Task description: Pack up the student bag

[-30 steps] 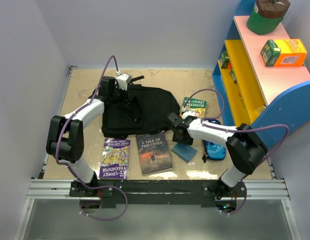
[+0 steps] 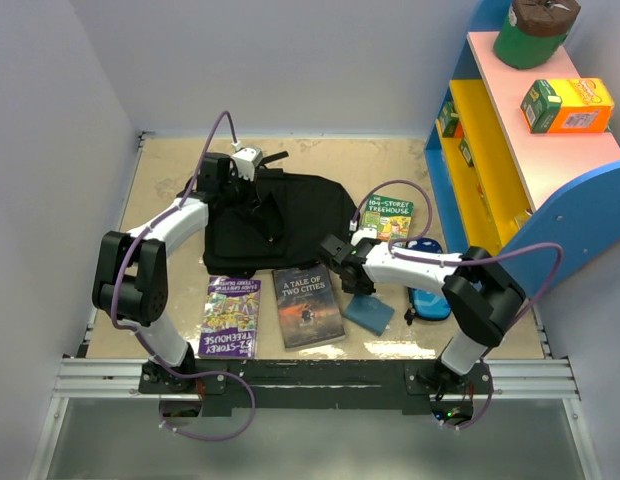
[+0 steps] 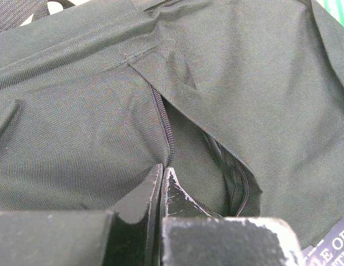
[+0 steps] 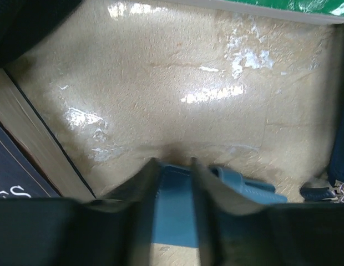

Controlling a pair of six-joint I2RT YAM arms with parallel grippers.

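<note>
A black bag [image 2: 310, 220] lies flat at the back, its zipped opening visible in the left wrist view. My left gripper is shut on the bag's surface beside the zip, nothing clearly between its fingers. My right gripper stands part open over a blue flat item [image 2: 368, 313], blurred at the fingertips; whether it touches is unclear. A Tale of Two Cities book [image 2: 308, 305] and a purple Treehouse book [image 2: 229, 316] lie in front of the bag. A green 104-Storey Treehouse book [image 2: 387, 215] and a blue zipped case [image 2: 429, 300] lie at the right.
A blue shelf unit [image 2: 565, 247] with yellow and pink shelves fills the right side, holding boxes [image 2: 568, 105] and a green-brown cylinder [image 2: 535, 30]. Bare table [image 2: 155, 170] shows at the back left.
My right arm has moved slightly to the left over the blue flat item. The left arm and the other laid-out items have not visibly moved, but the blue flat item has shifted slightly toward the front.
</note>
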